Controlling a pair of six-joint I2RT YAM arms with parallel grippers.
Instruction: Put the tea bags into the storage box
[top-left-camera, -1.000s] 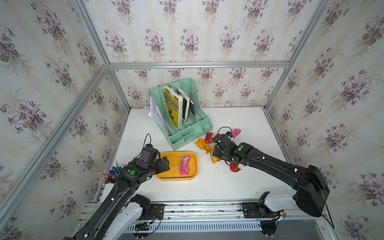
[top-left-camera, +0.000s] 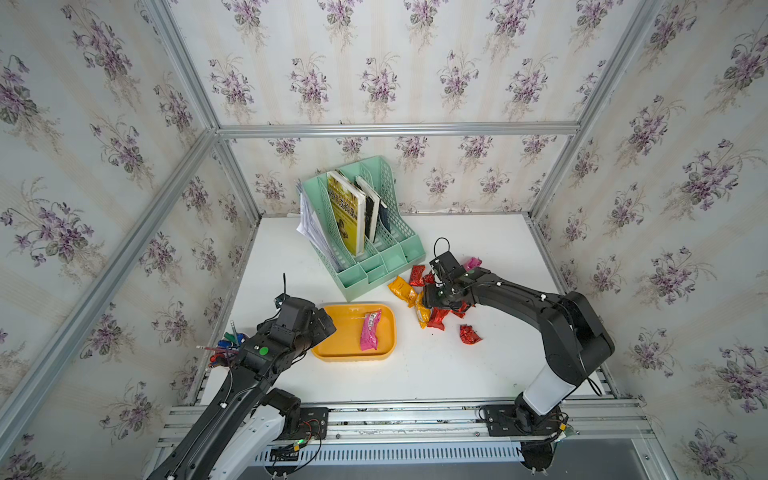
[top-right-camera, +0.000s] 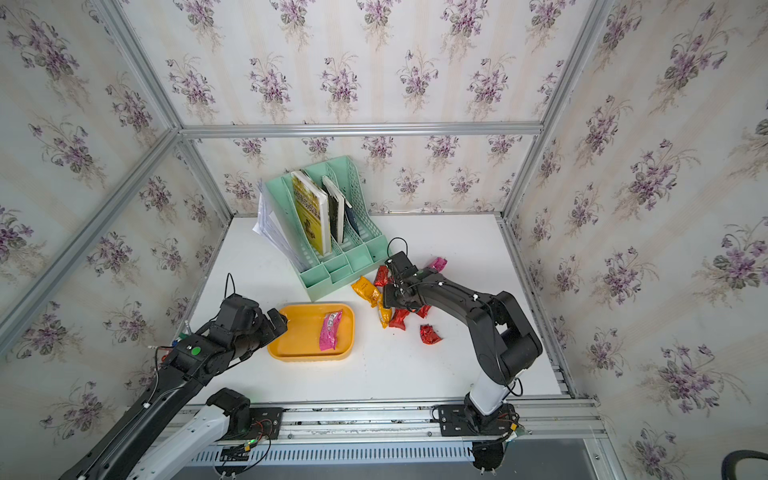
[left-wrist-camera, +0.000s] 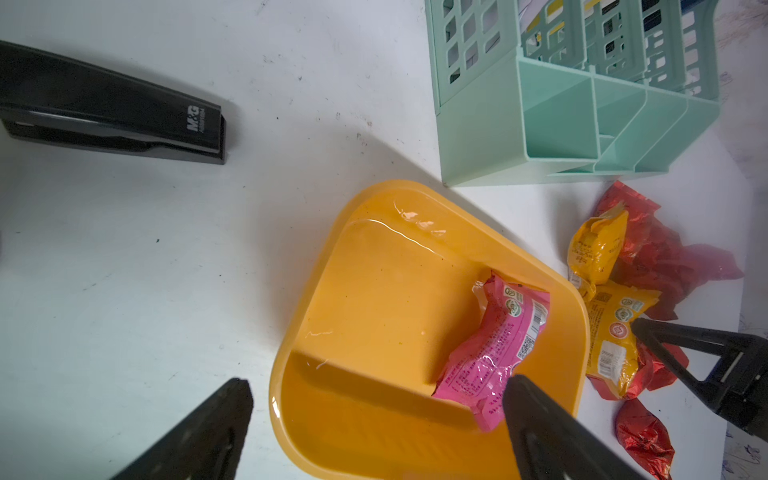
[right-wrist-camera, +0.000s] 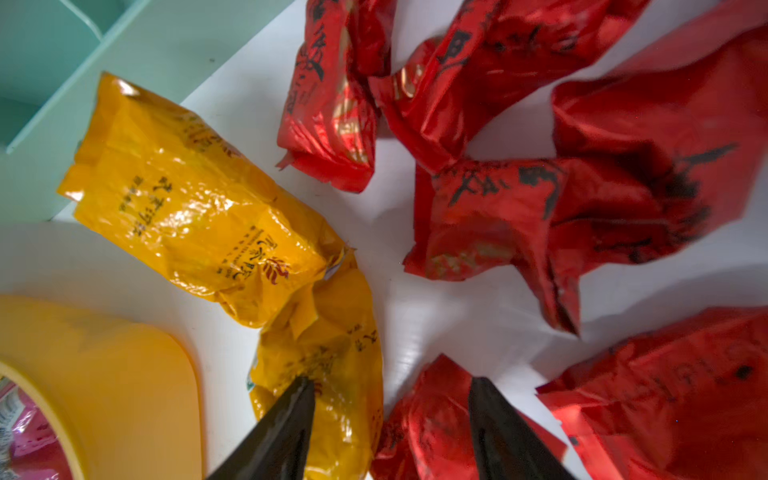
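The orange storage box (top-left-camera: 336, 353) holds a pink tea bag (left-wrist-camera: 500, 344). Over its left end my left gripper is open, with nothing held. Two yellow tea bags, the upper one (right-wrist-camera: 200, 208) and the lower one (right-wrist-camera: 320, 376), lie to the box's right. Red tea bags are beside them, one front red bag (right-wrist-camera: 436, 420) showing between the fingers of my right gripper. That gripper is open above the pile; one finger overlaps the lower yellow bag in view. Whether it touches any bag, I cannot tell.
A mint-green file rack (top-left-camera: 372, 276) with books stands behind the box. A separate red bag (top-left-camera: 469, 334) lies in front of the pile, and a pink bag (top-left-camera: 473, 262) behind. A black stapler (left-wrist-camera: 112, 108) rests at the left. The front middle table is bare.
My right arm has swung further back over the pile. Both yellow bags have shifted slightly left since about a second ago. My left gripper has moved slightly; the box stays put.
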